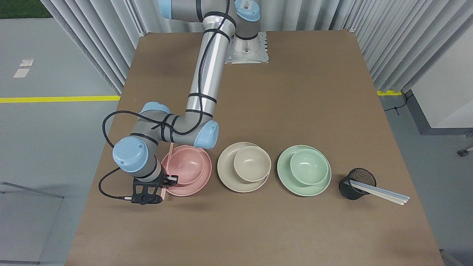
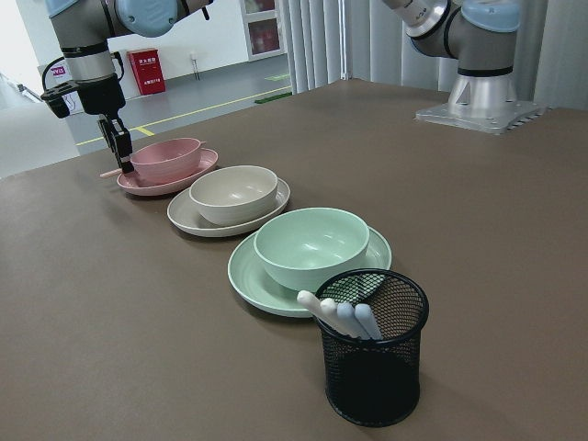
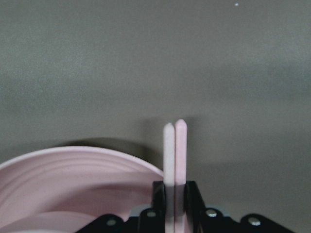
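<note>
My gripper is shut on a pair of pale pink chopsticks (image 3: 180, 145), which run upright in the wrist view between the black fingers, just right of a pink bowl and plate (image 3: 77, 184). In the front view the gripper (image 1: 160, 188) is at the left side of the pink plate (image 1: 195, 186) with its pink bowl (image 1: 188, 164); the chopsticks' ends show beside them. In the left view they lie low by the pink bowl (image 2: 170, 156).
To the right stand a cream bowl (image 1: 252, 162) on a plate, a green bowl (image 1: 309, 166) on a plate, and a black mesh cup (image 1: 352, 190) holding several white and bluish chopsticks (image 1: 383, 193). The near table (image 1: 266, 235) is clear.
</note>
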